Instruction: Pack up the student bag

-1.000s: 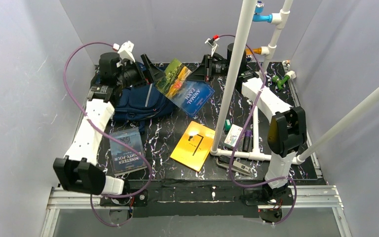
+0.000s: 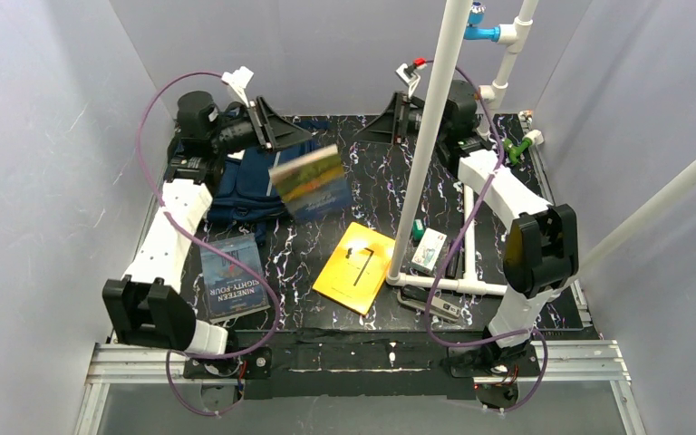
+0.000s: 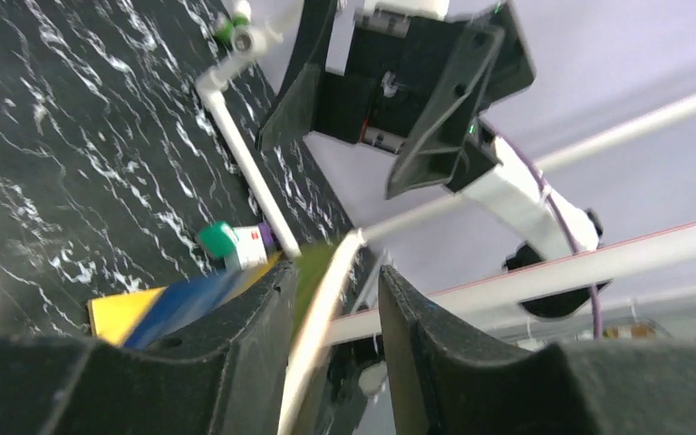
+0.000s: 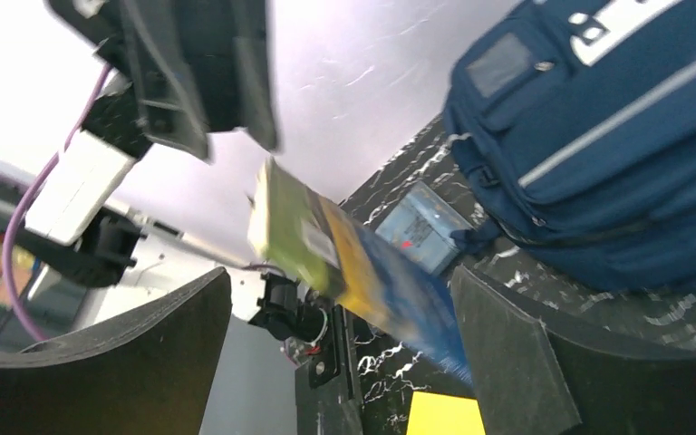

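Motion-blurred, the Animal Farm book (image 2: 313, 184) is in mid-air, tilted, between the two arms. Its green-yellow end lies below the tips of my left gripper (image 2: 294, 134). In the left wrist view its edge shows in the gap between the parted fingers; I see no firm grip. From the right wrist view, the book (image 4: 353, 263) appears clear of the left fingertips. My right gripper (image 2: 367, 132) stands open and empty, apart from the book. The dark blue bag (image 2: 249, 177) lies at the back left, partly under the left arm.
The Nineteen Eighty-Four book (image 2: 234, 276) lies front left, a yellow notebook (image 2: 355, 267) front middle. A white box (image 2: 429, 251) and small items sit inside the white pipe frame (image 2: 430, 136), whose upright stands beside my right arm. Open dark tabletop lies between bag and notebook.
The right gripper held the book earlier; the book is now apart from it, lower, shifted left and turned. The left gripper is no longer at the book's end.
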